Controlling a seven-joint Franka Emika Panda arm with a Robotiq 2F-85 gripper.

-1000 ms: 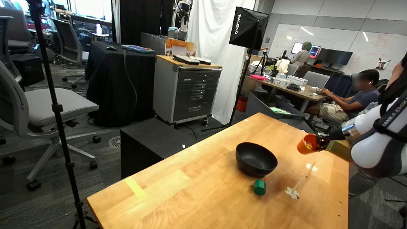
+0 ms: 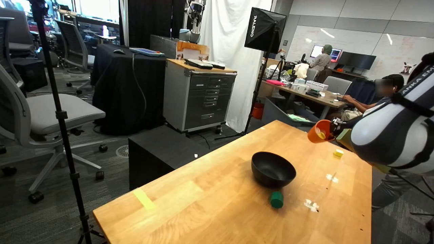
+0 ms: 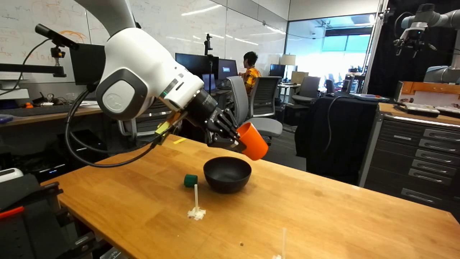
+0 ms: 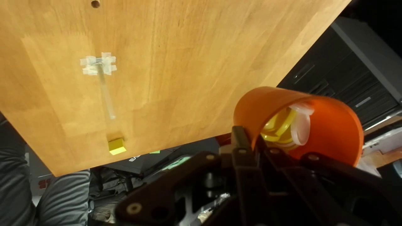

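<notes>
My gripper is shut on the wall of an orange cup (image 4: 260, 105), held tilted in the air above the table. Inside the cup lie several yellow and whitish pieces (image 4: 300, 128). A black bowl (image 2: 273, 170) stands upright on the table (image 2: 228, 179), its visible inside bare; the cup is apart from it. Close beside the bowl sits a green block (image 2: 277, 199). A small yellow block (image 4: 116, 146) rests near a table edge in the wrist view, away from the gripper.
A thin clear stick stands from a taped patch (image 3: 196, 213) close to the green block, and another taped patch (image 2: 332, 178) lies nearer the yellow block. Yellow tape (image 2: 144, 199) marks one end of the table. Much of the tabletop around it is clear.
In exterior view 1 the gripper and orange cup have moved up and slightly left. The yellow block now shows below them. The bowl and green block stay put.
</notes>
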